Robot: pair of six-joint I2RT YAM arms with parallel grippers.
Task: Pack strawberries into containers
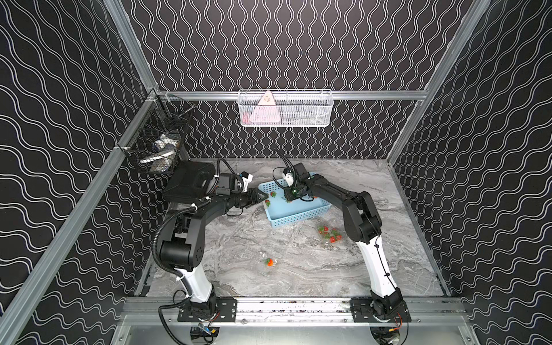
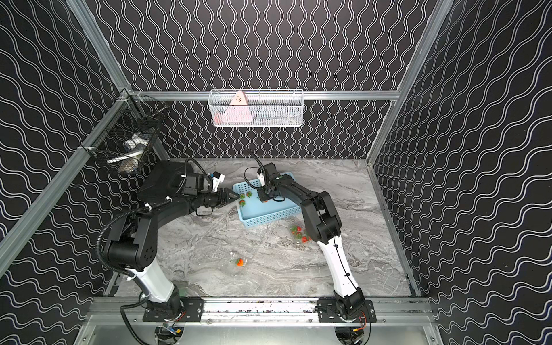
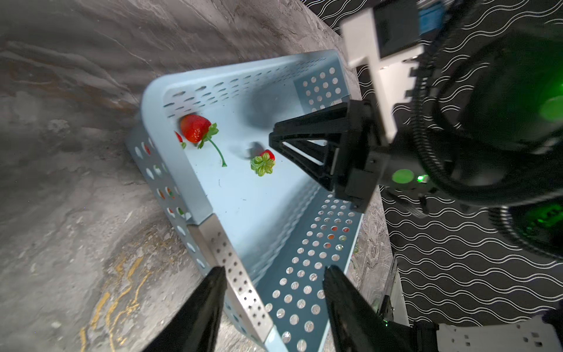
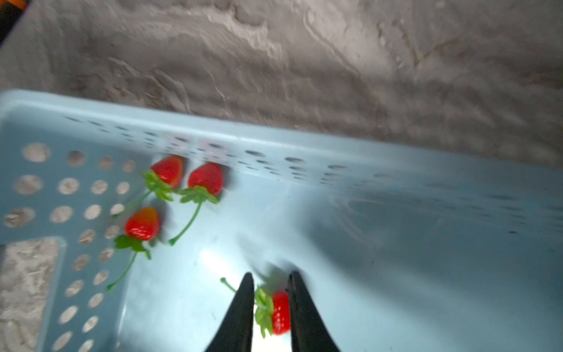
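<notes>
A light blue perforated basket (image 1: 299, 216) holds several strawberries. In the right wrist view three lie in a corner (image 4: 206, 176), and another strawberry (image 4: 280, 311) lies at the fingertips of my right gripper, whose fingers are close together; whether they grip it I cannot tell. The left wrist view shows my right gripper above the basket floor near a strawberry (image 3: 262, 163). My left gripper is at the basket's left end, fingers apart either side of its wall.
More strawberries (image 1: 330, 235) lie in front of the basket's right end, in what looks like clear packs, and one more (image 1: 269, 262) at front centre. A black box (image 1: 187, 178) stands back left. A white wire basket (image 1: 285, 108) hangs on the back wall.
</notes>
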